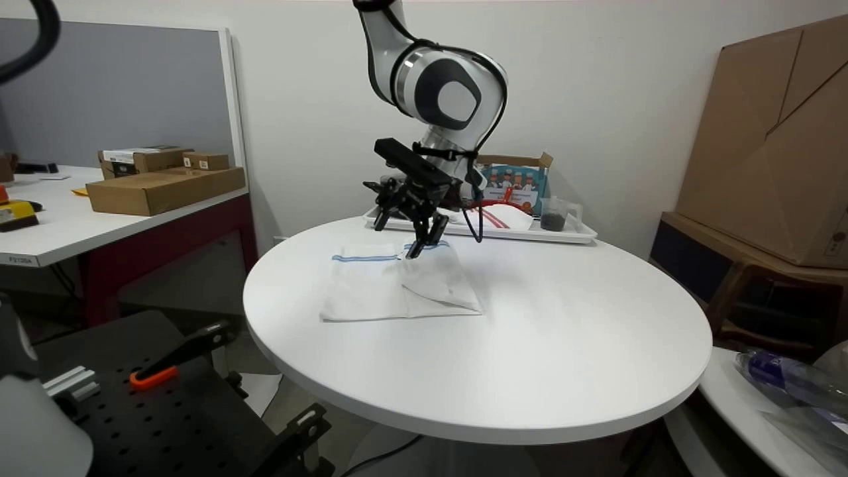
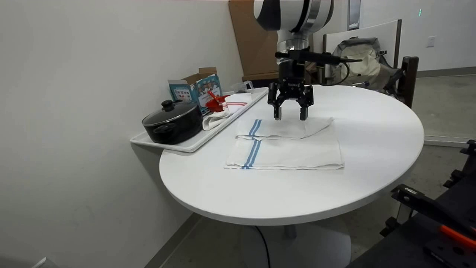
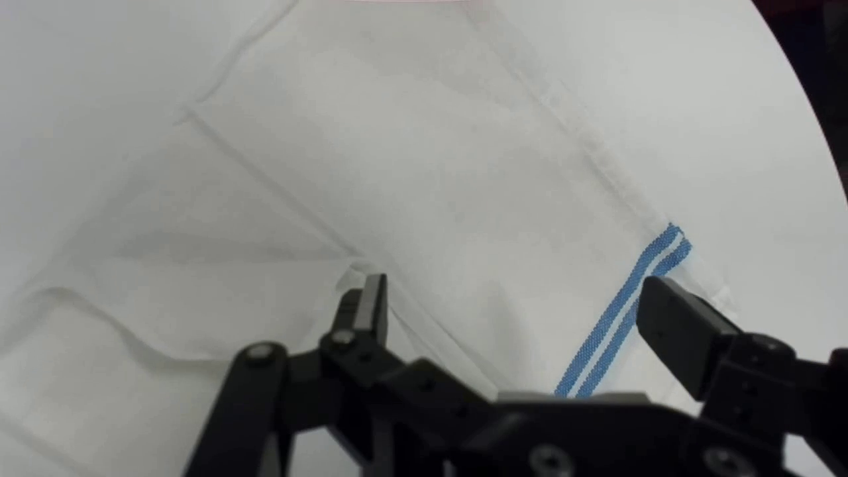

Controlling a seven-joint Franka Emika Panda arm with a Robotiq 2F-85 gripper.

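Observation:
A white cloth with blue stripes (image 1: 370,290) lies on the round white table. It is folded over on one side, and its blue stripes (image 2: 253,153) run along one edge in exterior view 2. The folded flap has a loose, wavy edge. My gripper (image 2: 290,114) hangs above the folded part, open, with nothing between its fingers. From the wrist, the cloth (image 3: 445,183) fills most of the view below the spread fingers, a fold line crossing it and a raised wrinkle at left. Part of the striped edge is hidden behind the right finger (image 3: 680,334).
A white tray (image 2: 196,143) at the table's back edge holds a black lidded pot (image 2: 174,123), a blue box (image 2: 207,89), a red utensil, another towel and a clear cup (image 1: 554,214). The table's front and right (image 1: 572,342) are bare.

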